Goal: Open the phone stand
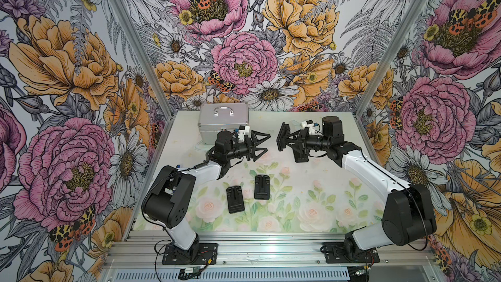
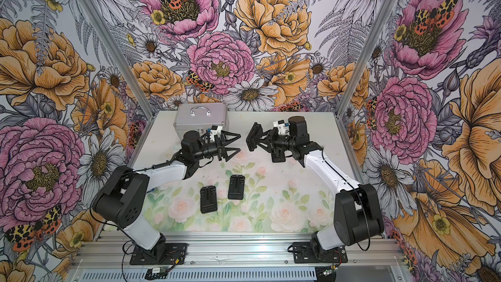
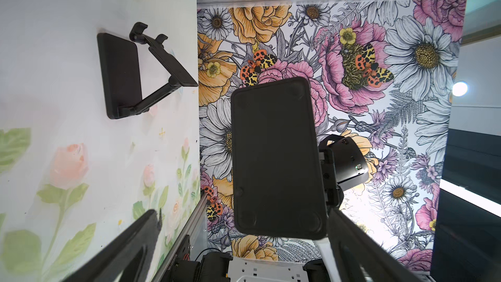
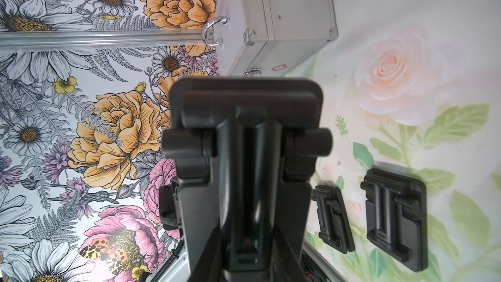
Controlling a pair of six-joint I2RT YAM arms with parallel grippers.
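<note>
A folded black phone stand (image 4: 245, 177) is held up off the table, my right gripper (image 1: 286, 136) shut on it; its flat base (image 3: 276, 156) faces the left wrist camera. Across a small gap from it, my left gripper (image 1: 267, 145) is open, its blurred fingers (image 3: 138, 248) holding nothing. Another phone stand (image 3: 120, 75) is on the table beyond, unfolded with its support raised at an angle. Lying flat and folded on the front part of the table are two more stands, one on the left (image 1: 235, 199) and one near the middle.
At the back left stands a silver case (image 1: 224, 120) with a handle, close behind my left arm. The unfolded stand (image 1: 300, 155) is beneath my right arm. Bare tabletop (image 1: 323, 198) lies at the front right.
</note>
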